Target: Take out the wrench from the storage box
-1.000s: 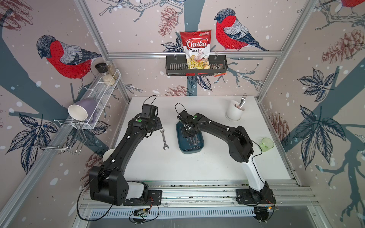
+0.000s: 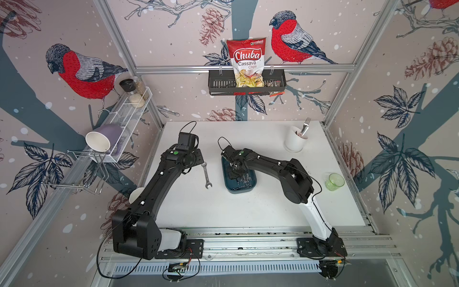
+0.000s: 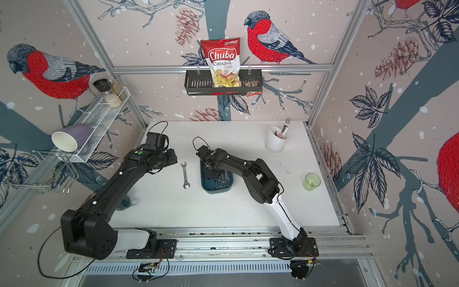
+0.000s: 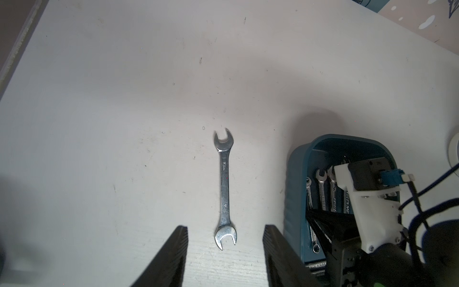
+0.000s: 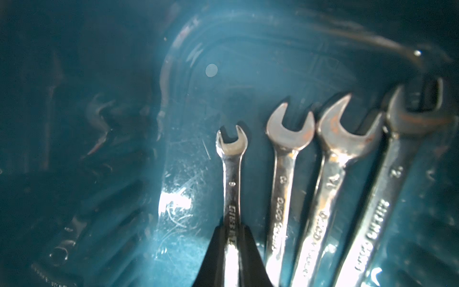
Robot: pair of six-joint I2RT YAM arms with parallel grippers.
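My right gripper is down inside the blue storage box [image 2: 243, 190], its fingers closely around the shaft of the smallest wrench [image 5: 232, 177]; whether they grip it I cannot tell. Larger wrenches [image 5: 283, 186] lie beside it, to the right in the right wrist view. A separate wrench [image 4: 224, 186] lies on the white table, left of the box. My left gripper hangs open above the table near that wrench, nothing between its fingers.
A white cutlery holder [image 2: 295, 141] stands at the back right and a green glass [image 2: 334, 181] at the right. A wire shelf with a cup [image 2: 102, 138] is on the left wall. The front of the table [image 3: 191, 210] is clear except for an object at the left, partly hidden behind my left arm.
My right arm has moved down into the box and slightly toward the front compared with a second ago. My left arm and the loose wrench have stayed put.
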